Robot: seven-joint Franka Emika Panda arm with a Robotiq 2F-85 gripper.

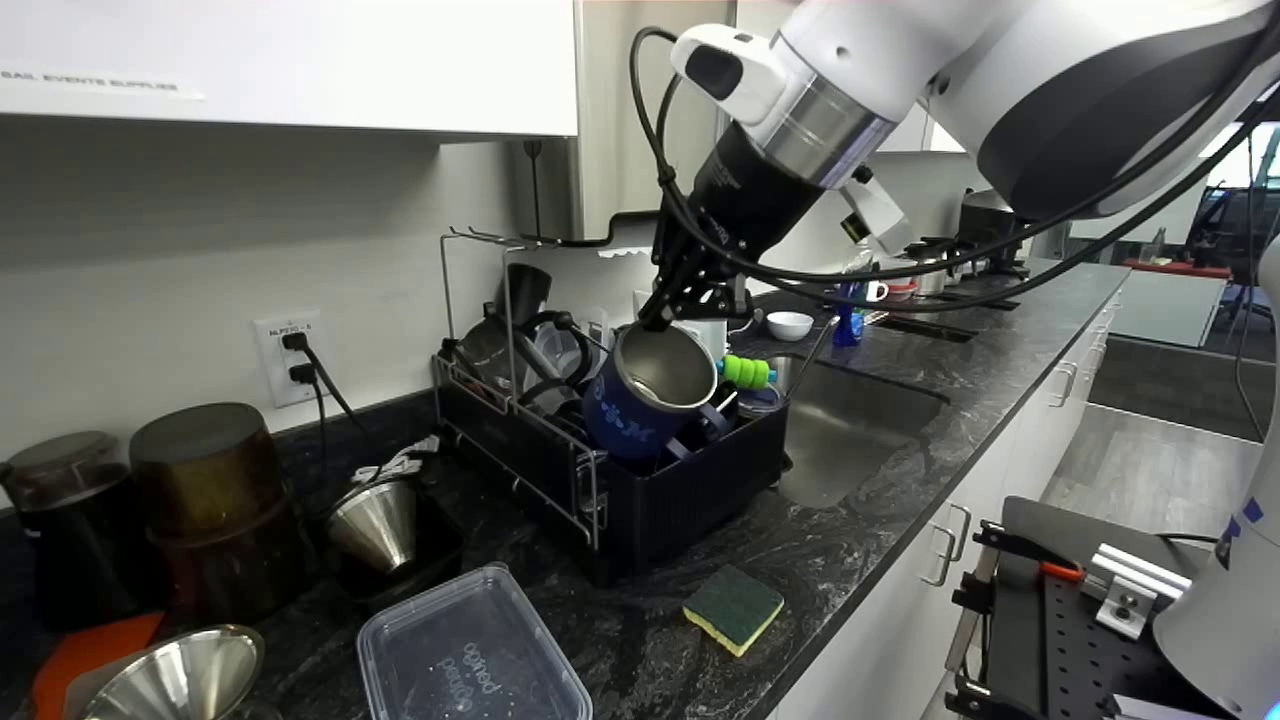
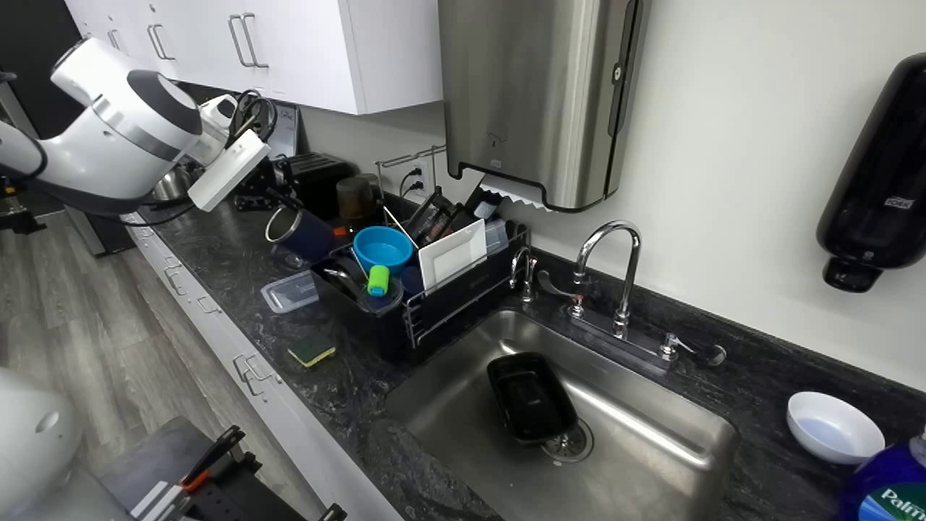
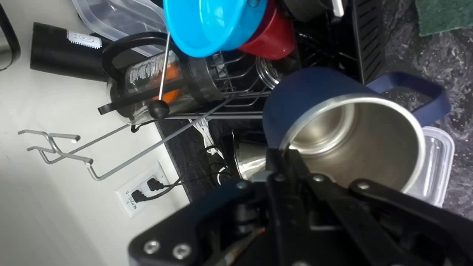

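A dark blue mug (image 1: 649, 402) with a steel inside is held tilted by its rim. My gripper (image 1: 657, 314) is shut on that rim at the top. In the wrist view the same mug (image 3: 306, 95) has its mouth turned toward the camera, its handle off to the right, and my gripper pinches the near edge of the wall. Exterior view 2 shows the mug (image 2: 304, 236) up beyond the far end of the black dish rack (image 2: 364, 325), apart from the blue bowl (image 2: 383, 247).
The rack also holds a red cup (image 3: 275, 37), a French press (image 3: 146, 84) and a white plate (image 2: 453, 253). A sponge (image 1: 734, 608) and a clear lid (image 1: 474, 654) lie on the counter. A sink (image 2: 625, 417) with a black tray adjoins the rack.
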